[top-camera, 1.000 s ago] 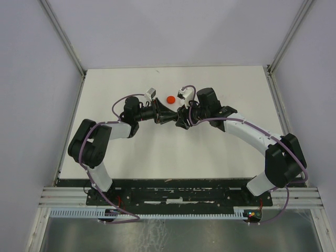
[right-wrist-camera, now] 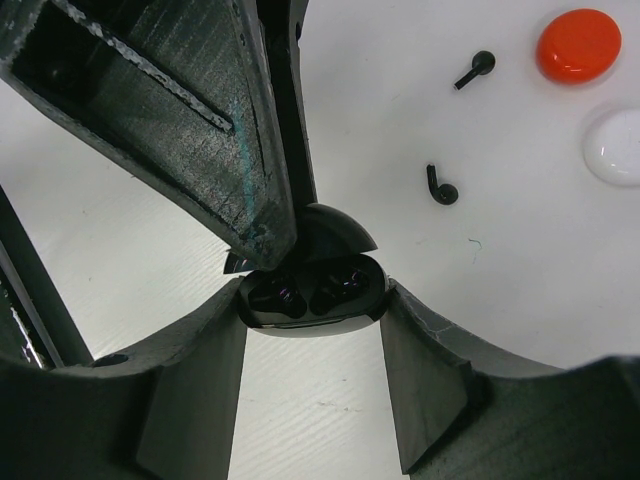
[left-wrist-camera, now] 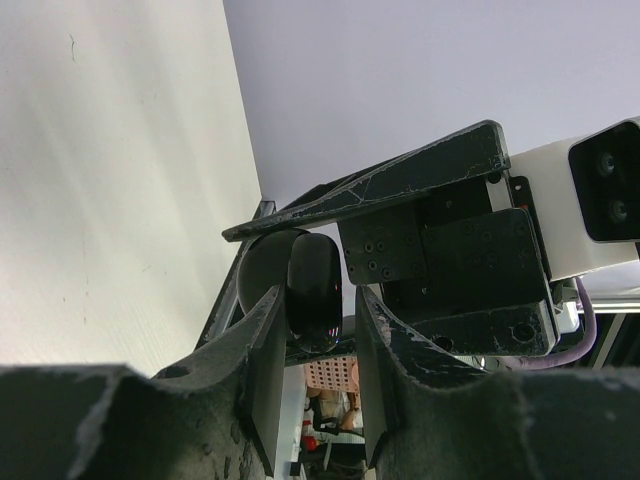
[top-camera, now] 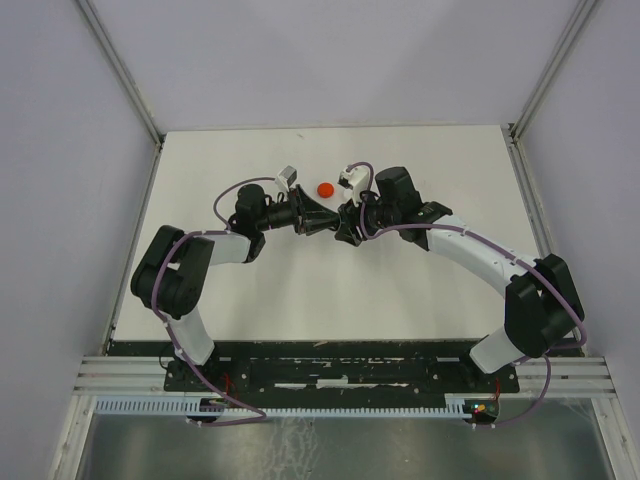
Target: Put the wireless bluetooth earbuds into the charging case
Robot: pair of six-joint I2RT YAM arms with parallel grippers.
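The black charging case (right-wrist-camera: 310, 300) with its lid raised shows two dark earbud cavities in the right wrist view. My right gripper is shut on it. My left gripper meets it from the side; in the left wrist view the case's rounded body sits at its fingertips, and whether the fingers grip it I cannot tell. Two small black earbuds (right-wrist-camera: 443, 190) lie loose on the white table beyond the case.
An orange-red round object (right-wrist-camera: 577, 45) and a white round object (right-wrist-camera: 612, 150) lie on the table behind. The front of the white board (top-camera: 320, 300) is clear.
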